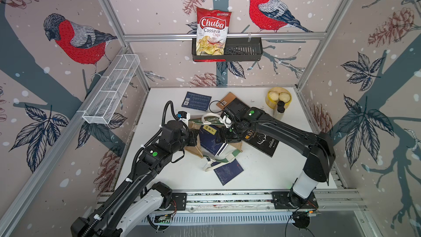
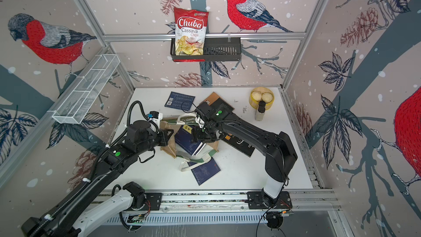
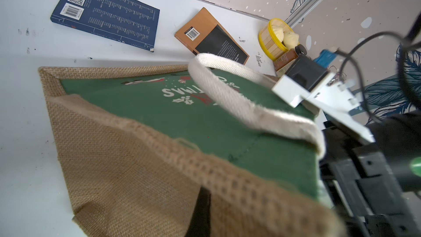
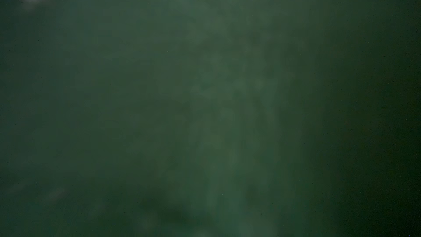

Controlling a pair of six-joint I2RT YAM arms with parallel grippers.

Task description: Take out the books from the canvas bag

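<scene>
The canvas bag [image 3: 109,158], jute with printed green outer faces and white handles, lies open mid-table. Navy books [image 1: 210,138] with a yellow label show inside it. My left gripper [image 1: 189,138] is shut at the bag's left side, its tip mostly hidden behind jute in the left wrist view. My right gripper [image 1: 222,136] reaches into the bag at the books' right end; its wrist view shows only the bag's blurred, printed green face.
Books lie around the bag: navy [image 1: 196,101], brown [image 3: 195,28], black [image 1: 263,144], another navy [image 1: 228,173]. A yellow basket [image 2: 254,101] and a bottle [image 2: 260,113] stand back right. The table's left part is clear.
</scene>
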